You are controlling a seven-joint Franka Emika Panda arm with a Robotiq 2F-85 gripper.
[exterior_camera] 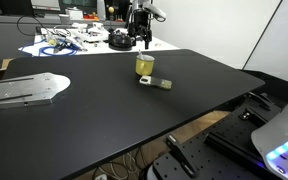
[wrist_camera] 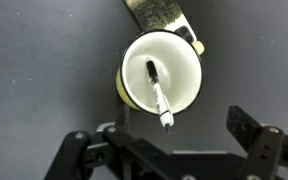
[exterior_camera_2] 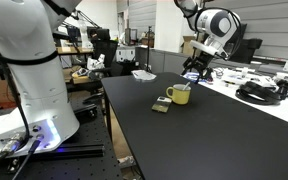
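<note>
A yellow mug point(exterior_camera: 144, 66) with a white inside stands upright on the dark table. In the wrist view the mug point(wrist_camera: 137, 56) is seen from above, and a thin marker point(wrist_camera: 162, 102) with a dark end and a white end leans inside it, sticking out over the rim towards me. My gripper is open, its two black fingers wide apart on either side of the lower frame, with nothing held between them. Beside the mug lies a flat object point(exterior_camera_2: 162, 104), silvery and yellowish, perhaps a brush or an eraser; the wrist view cuts it off at the top.
A pale flat plate-like piece point(exterior_camera: 26, 88) rests on the table's left part in exterior view 1. Black equipment point(exterior_camera_2: 259, 92) sits along the far edge. Around the mug the dark table point(exterior_camera_2: 224, 135) is mostly bare.
</note>
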